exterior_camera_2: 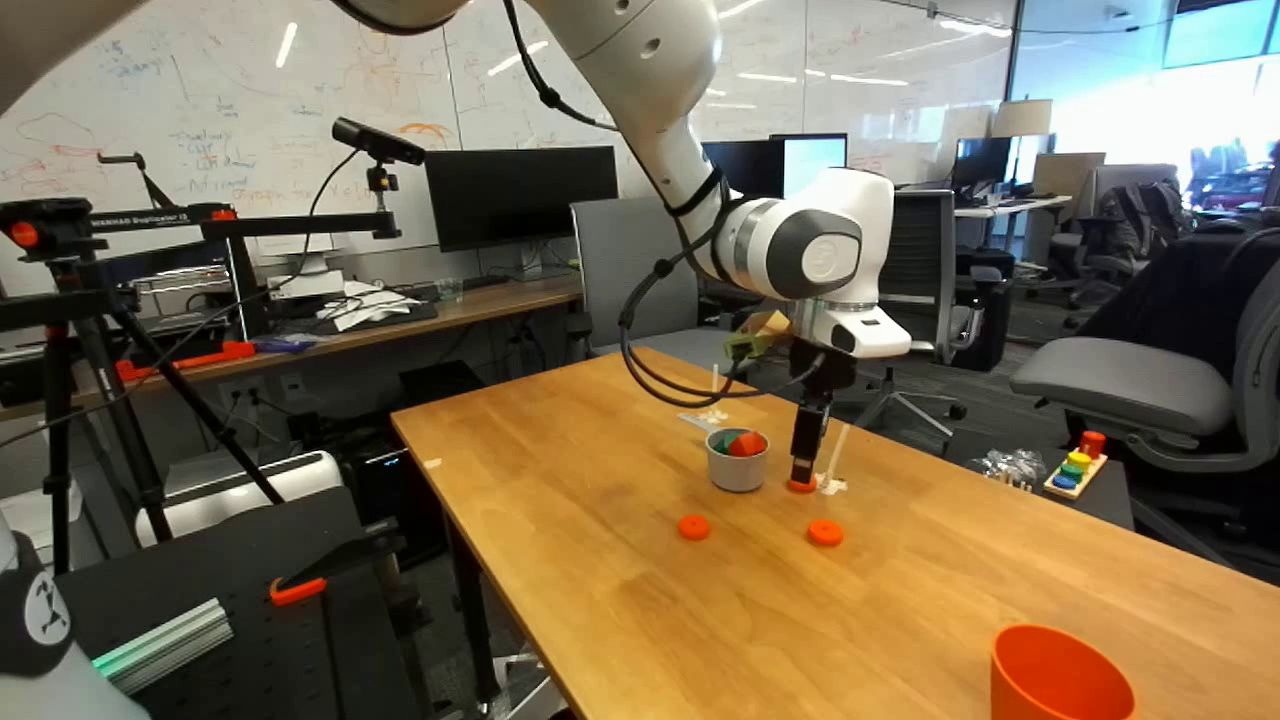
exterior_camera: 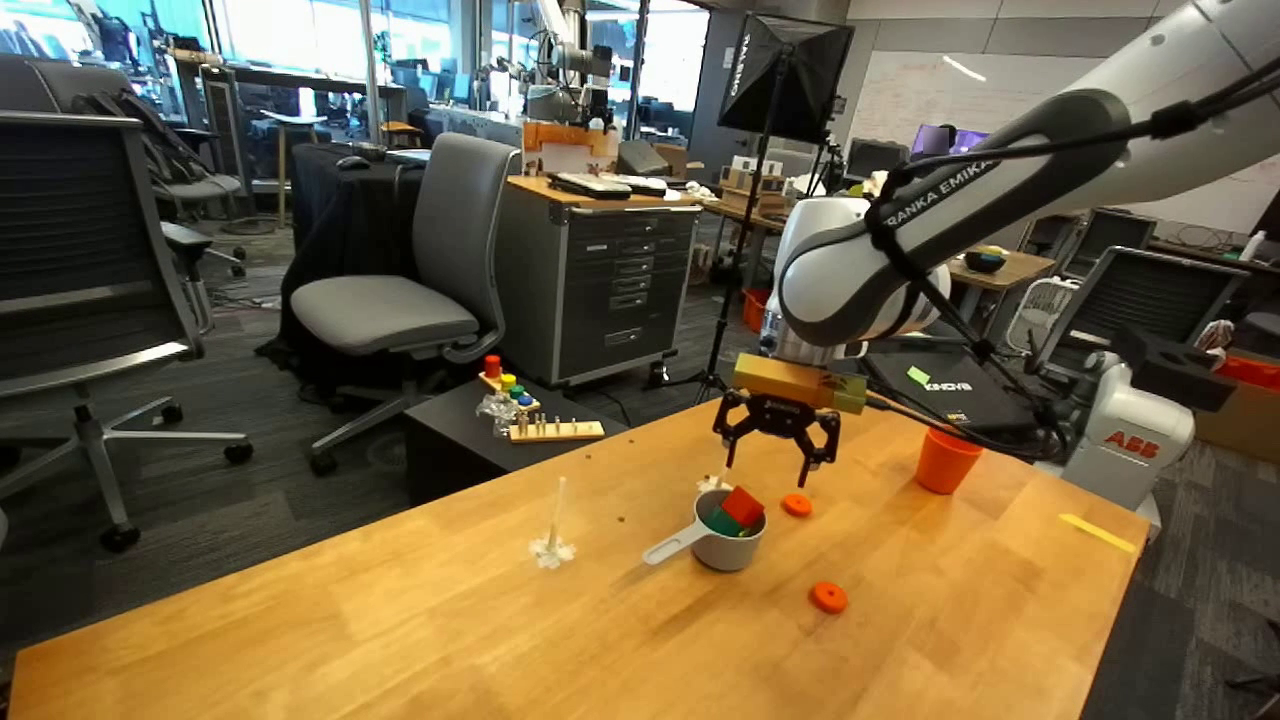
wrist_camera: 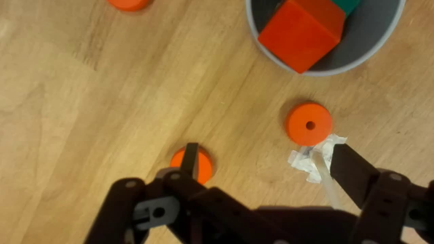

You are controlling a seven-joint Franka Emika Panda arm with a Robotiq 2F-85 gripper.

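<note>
My gripper is open above the table, with nothing between its fingers. In the wrist view one orange disc (wrist_camera: 310, 124) lies flat against the white tape, beside a thin peg (wrist_camera: 325, 175) and not around it. The left finger (wrist_camera: 189, 160) partly covers a second orange disc (wrist_camera: 205, 166). At the top edge a third disc (wrist_camera: 128, 3) is cut off. A grey pot (exterior_camera: 726, 554) with a handle stands close by, holding a red block (wrist_camera: 301, 36) and a green block (exterior_camera: 723, 523).
Another upright peg (exterior_camera: 555, 516) is taped to the table left of the pot. An orange cup (exterior_camera_2: 1062, 678) stands near the table's far end from it. Much of the wooden tabletop (exterior_camera: 396, 600) is clear.
</note>
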